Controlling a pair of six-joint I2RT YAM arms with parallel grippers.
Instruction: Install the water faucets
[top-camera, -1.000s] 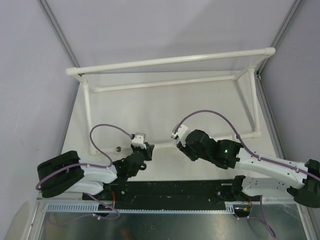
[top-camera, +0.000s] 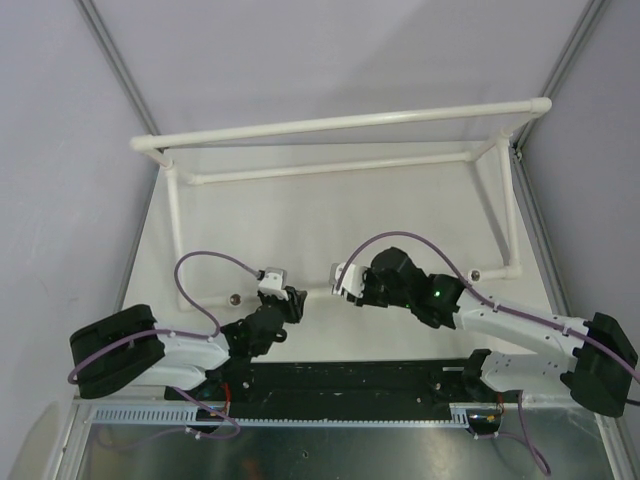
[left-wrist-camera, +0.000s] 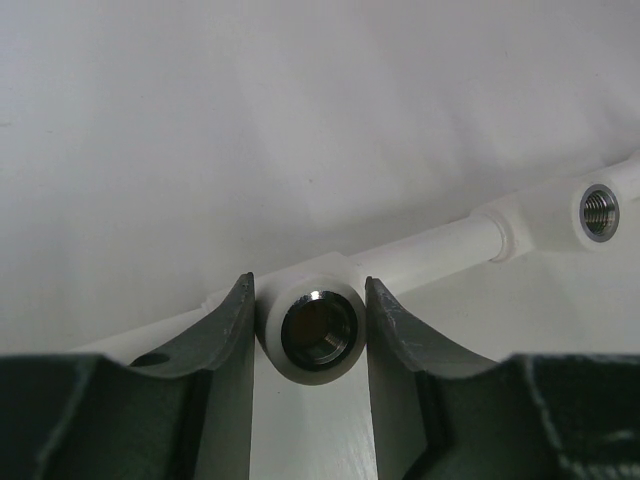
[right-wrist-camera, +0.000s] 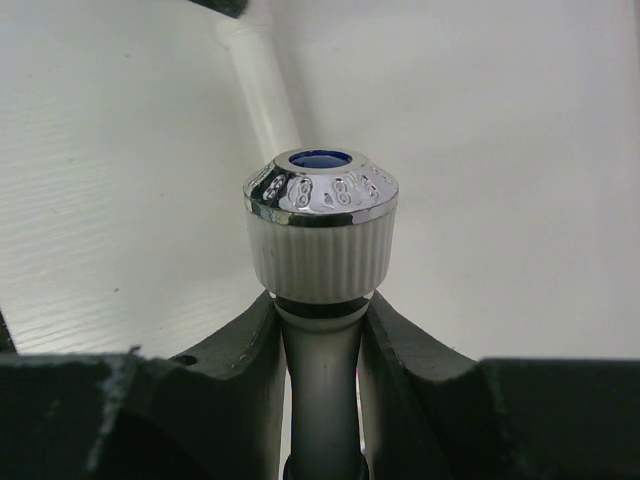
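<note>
A white pipe frame (top-camera: 340, 118) stands on the board. My left gripper has its fingers around a white tee fitting with a threaded metal socket (left-wrist-camera: 318, 332) on the lower pipe (left-wrist-camera: 430, 262); whether it grips tightly is unclear. Another threaded socket (left-wrist-camera: 600, 212) sits farther along that pipe. My right gripper is shut on a faucet with a chrome top and white ribbed knob (right-wrist-camera: 320, 240), held above the pipe near the middle in the top view.
Side rails (top-camera: 575, 60) border the work area. The board inside the frame (top-camera: 330, 220) is clear. Both arms occupy the front half, fairly close together.
My right gripper with the faucet has moved left toward my left gripper and turned. The left arm has shifted only slightly.
</note>
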